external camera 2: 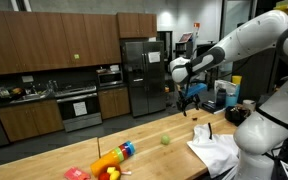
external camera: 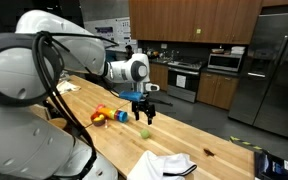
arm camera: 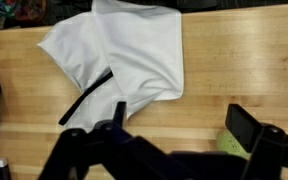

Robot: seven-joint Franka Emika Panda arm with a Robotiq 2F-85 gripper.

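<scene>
A white cloth [arm camera: 144, 45] lies spread on the wooden table, with a thin black marker-like stick [arm camera: 86, 98] resting across it. Beside the cloth is a small green object [external camera: 145, 133], also visible in exterior view 2 as a green lump [external camera 2: 165, 139]. My gripper [external camera: 143, 114] hangs above the table, pointing down, apart from both. In the wrist view its fingers [arm camera: 246, 128] stand wide apart with bare table between them, so it is open and empty. One finger partly covers the green object at the right.
Toward the left of exterior view 1 lie a yellow-and-blue cylinder [external camera: 115, 115] and red items. A small dark object [external camera: 208, 152] sits alone on the table, and a dark box [external camera: 274, 166] stands at the right edge. The middle of the table is mostly bare.
</scene>
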